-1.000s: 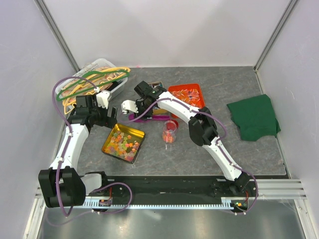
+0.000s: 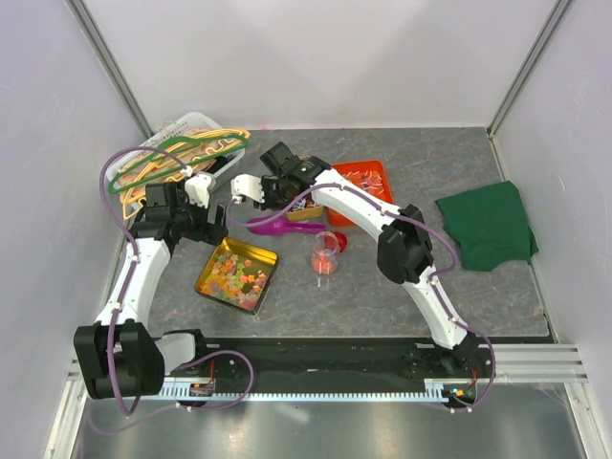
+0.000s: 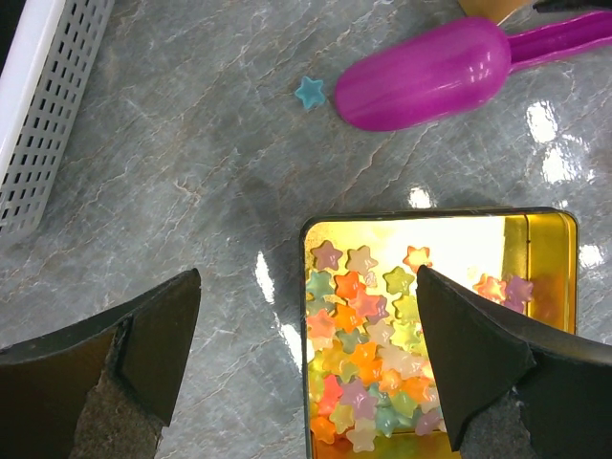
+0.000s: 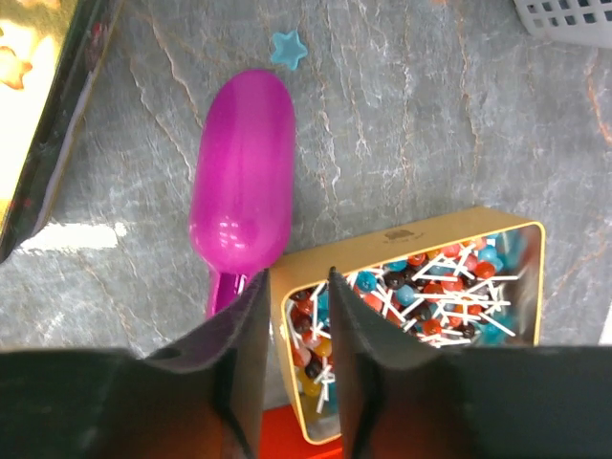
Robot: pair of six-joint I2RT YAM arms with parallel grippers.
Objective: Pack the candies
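Observation:
A gold tray [image 2: 258, 251] at centre-left holds several colourful star candies [image 3: 359, 363]. Behind it on the grey table lies a purple scoop [image 2: 277, 227], with one blue star candy [image 4: 288, 49] loose near its tip. Over the tray's far left corner, my left gripper is open and empty. My right gripper hovers near the scoop's handle and the edge of a lollipop box [image 4: 411, 237]; its fingers are partly apart and nothing shows held. A clear jar [image 2: 325, 256] with orange candies stands right of the tray, beside its red lid [image 2: 337, 241].
An orange-red bin [image 2: 379, 172] with wrapped items stands at the back, partly behind the right arm. A white basket [image 2: 229, 170] filled with hangers is at back left. A green cloth [image 2: 488, 227] lies far right; the table's right half is mostly clear.
My right gripper has risen, and more of the purple scoop is uncovered. The left arm and the tray look unmoved.

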